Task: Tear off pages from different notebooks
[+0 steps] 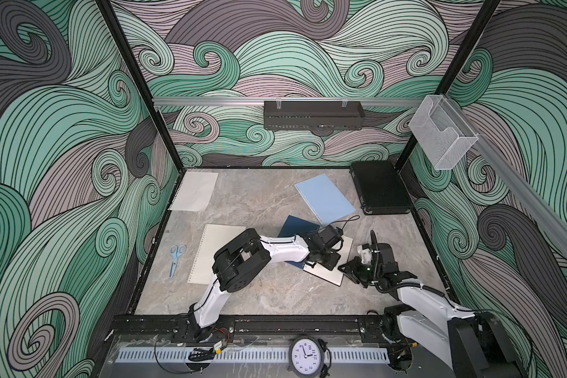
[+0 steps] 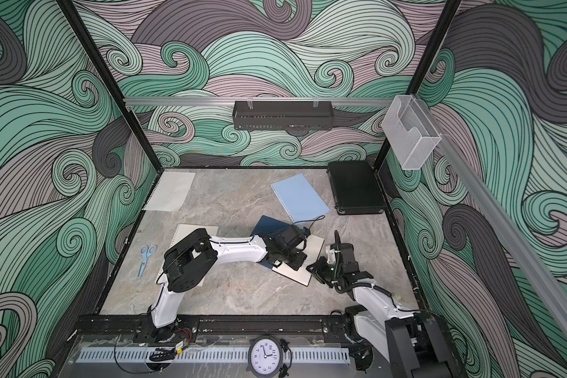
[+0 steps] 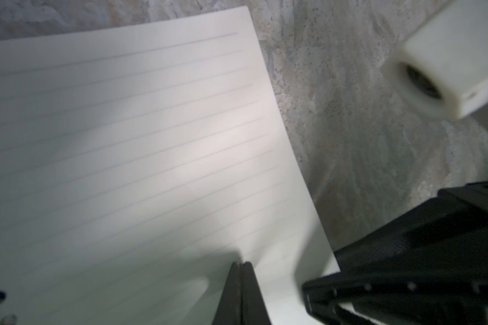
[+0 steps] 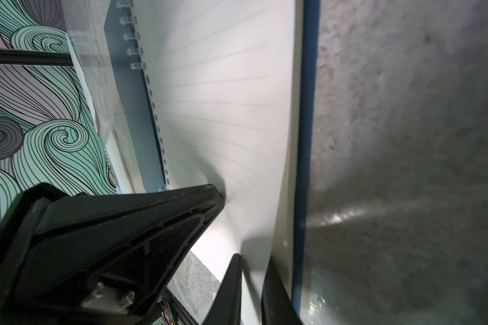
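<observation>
A small notebook lies open near the front right, its dark blue cover (image 1: 298, 225) turned back and its lined page (image 4: 217, 103) facing up. My left gripper is shut, its tips against the page, nothing clear between them. At the page's free edge, my right gripper stands slightly open, fingers either side of the lifted, curved edge. Under the curve lie further pages and the blue back cover (image 4: 307, 119). Small holes run along the page's bound side next to the rings (image 4: 137, 65). My left arm hides much of the notebook from above.
A cream spiral notebook (image 1: 203, 264) lies left, partly under my left arm. Loose white paper (image 1: 195, 191) is at the back left, scissors (image 1: 175, 259) below it. A light blue notebook (image 1: 324, 197) and black case (image 1: 379, 187) occupy the back right.
</observation>
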